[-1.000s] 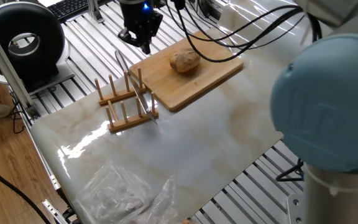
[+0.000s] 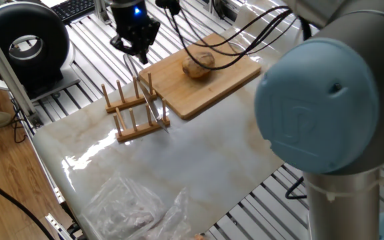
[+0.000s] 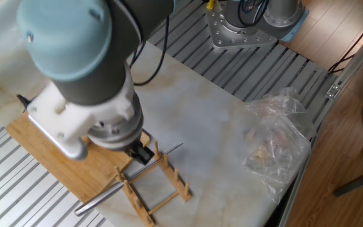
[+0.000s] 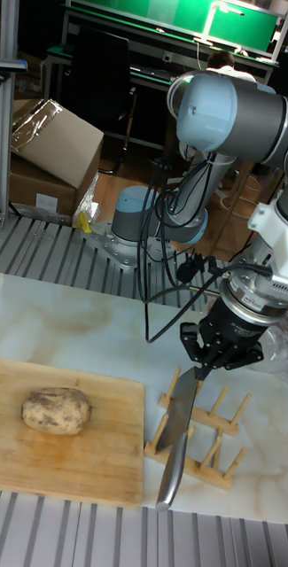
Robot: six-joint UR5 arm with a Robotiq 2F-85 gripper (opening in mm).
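A knife (image 4: 177,430) with a metal handle rests slantwise in a wooden rack (image 2: 134,127) with upright pegs. Its handle juts out past the rack beside the cutting board (image 4: 8,463). On the board lies a brown potato (image 2: 199,65). My black gripper (image 4: 202,370) points downward over the knife and rack area; in exterior view 1 the gripper (image 2: 144,59) appears beyond the knife's handle end. Its fingertips look drawn together at one narrow tip, with nothing seen between them. The knife stays in the rack, and overlap in the views hides the exact gap to it.
A crumpled clear plastic bag (image 3: 276,148) lies at one end of the marbled table top (image 3: 213,126). Black cables (image 2: 245,50) hang from the arm across the board's side. A large black ring-shaped device (image 2: 25,47) stands beyond the table. Between rack and bag the surface is clear.
In exterior view 1 my gripper has moved left and a little down. The arm's blue joint has shifted left too. Knife, rack and potato have stayed put.
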